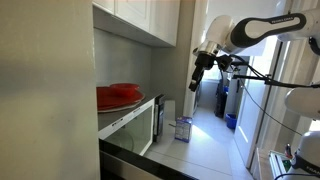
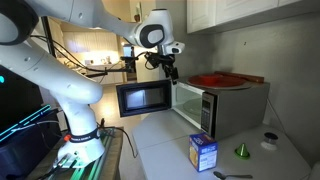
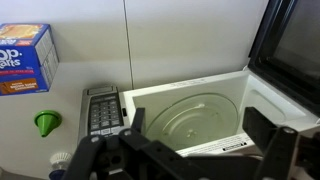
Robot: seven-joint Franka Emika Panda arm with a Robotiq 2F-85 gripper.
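My gripper hangs high in front of the microwave, its two dark fingers spread wide with nothing between them. In exterior view 2 the gripper [image 2: 172, 74] is above and close to the opened microwave door [image 2: 145, 97]. The microwave [image 2: 222, 110] shows its lit interior. Through its opening, the wrist view shows the glass turntable [image 3: 190, 122], with no food visible on it. The keypad [image 3: 103, 112] lies left of that opening. On the counter stands a blue snack box [image 2: 203, 153], upright and well away from the gripper.
Red dishware [image 2: 217, 79] rests on top of the microwave. A green cone-shaped object [image 2: 242, 152], a dark spoon-like utensil [image 2: 232, 176] and a small jar [image 2: 269, 140] are at the right. Counter space [image 2: 158, 150] in front of the microwave is clear.
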